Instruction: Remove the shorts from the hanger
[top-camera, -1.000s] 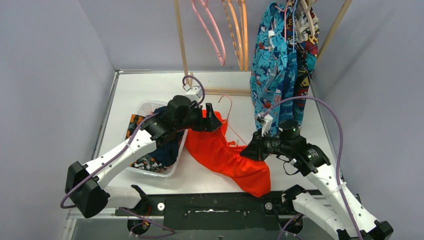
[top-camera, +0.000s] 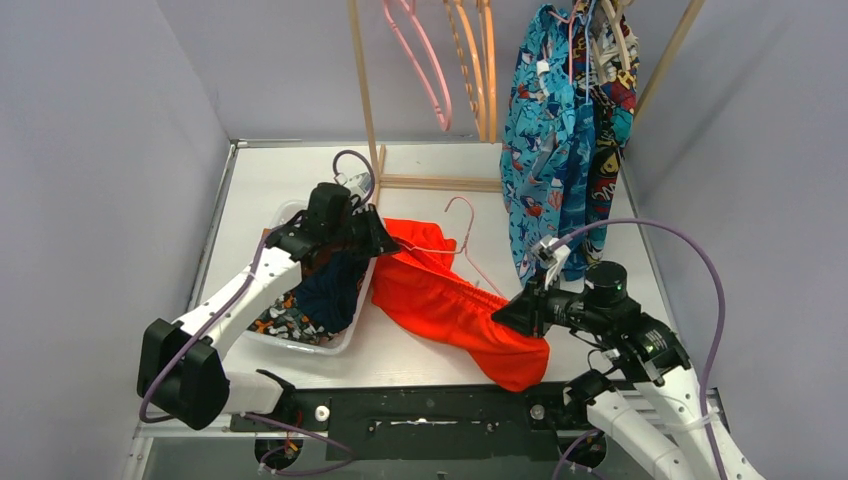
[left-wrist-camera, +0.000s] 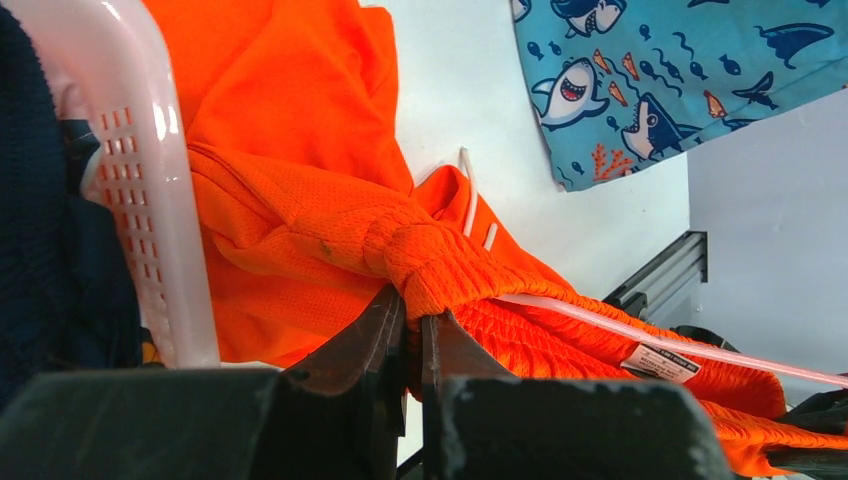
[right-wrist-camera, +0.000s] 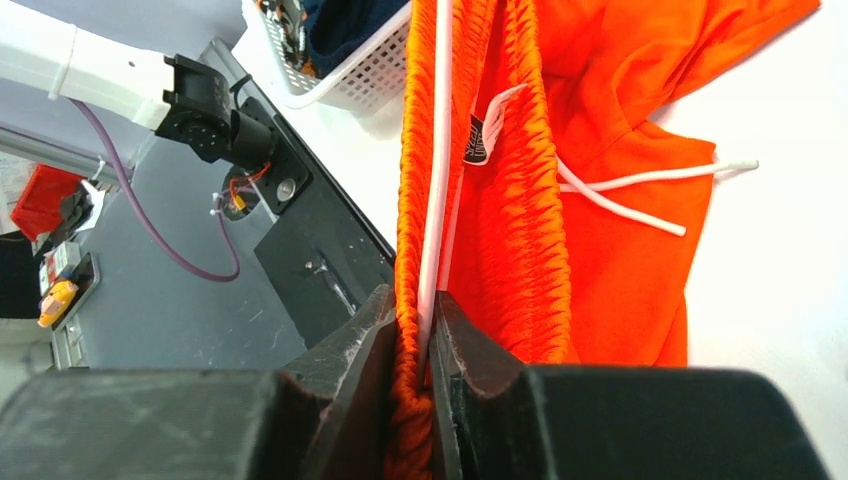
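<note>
The orange-red shorts (top-camera: 440, 312) are stretched between my two grippers over the white table. My left gripper (top-camera: 391, 247) is shut on the waistband's left end, which bunches at its fingertips in the left wrist view. On the right end of the waistband my right gripper (top-camera: 506, 321) is shut; the pink hanger's (top-camera: 469, 228) bar (right-wrist-camera: 436, 160) runs down along the cloth to its fingers. The hanger's hook points toward the back. In the left wrist view its bar (left-wrist-camera: 620, 325) lies along the waistband opening, and its left end is hidden near the bunched cloth.
A white basket (top-camera: 345, 337) of dark and patterned clothes stands under my left arm. Several empty hangers (top-camera: 437, 98) hang from the rack at the back, and patterned clothes (top-camera: 540, 150) hang at the back right. The table's back middle is clear.
My left gripper was open above the shorts' left end; it has shut on the waistband and moved left, stretching it straight. My right gripper has shifted slightly right and toward the front.
</note>
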